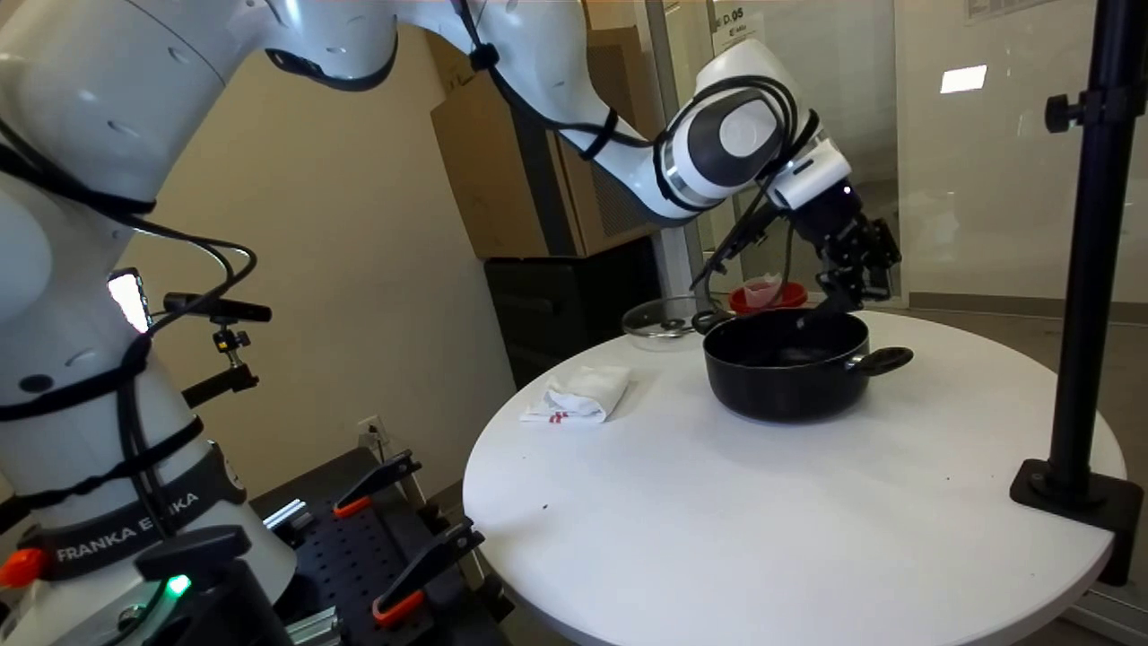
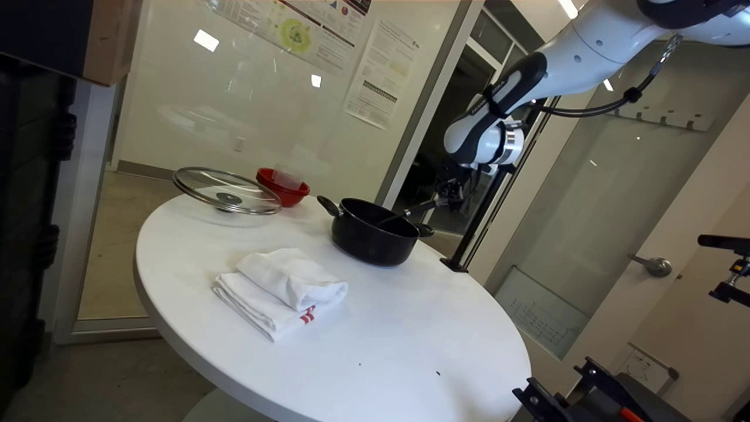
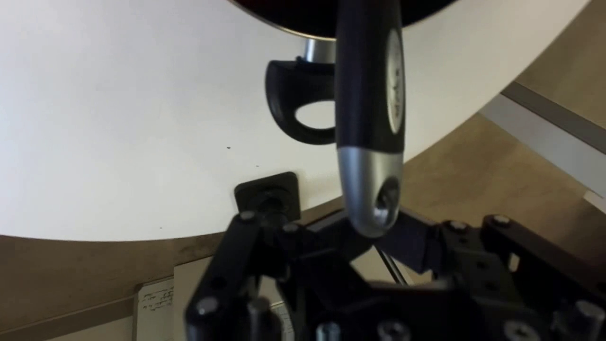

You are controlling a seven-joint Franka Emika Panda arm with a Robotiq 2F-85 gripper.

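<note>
A black pot (image 1: 787,371) stands on the white round table. A utensil with a black and silver handle (image 3: 370,96) slants up out of it, and its lower end is hidden inside the pot. My gripper is shut on the silver end of that handle, above the pot's right side. In exterior view 2 the utensil's handle (image 2: 422,207) rises past the rim to the gripper, which looks small and dark there.
A folded white towel (image 2: 281,288) lies on the table. Behind it are a glass lid (image 2: 228,191) and a red bowl (image 2: 282,189). A black post (image 1: 1079,269) is clamped to the table's right edge. The front of the table is clear.
</note>
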